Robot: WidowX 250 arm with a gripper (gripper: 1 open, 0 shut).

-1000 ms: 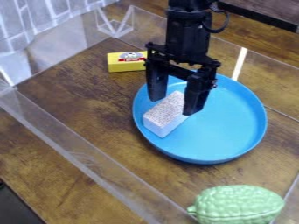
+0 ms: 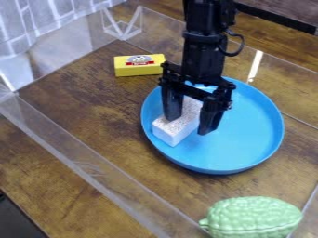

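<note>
My black gripper [image 2: 192, 110] is open, low over a blue plate [image 2: 236, 149], its two fingers on either side of a small white speckled block [image 2: 172, 131] that lies on the plate's left part. The fingers partly cover the block, and whether they touch it is unclear.
A yellow box [image 2: 139, 65] lies behind the plate to the left. A green, bumpy, elongated gourd-like vegetable [image 2: 248, 217] lies at the front right. The wooden table [image 2: 69, 130] is bare to the left, with a clear plastic edge across it and a white tiled surface at the top left.
The gripper has lowered slightly over the block. The block, plate, box and vegetable look unmoved.
</note>
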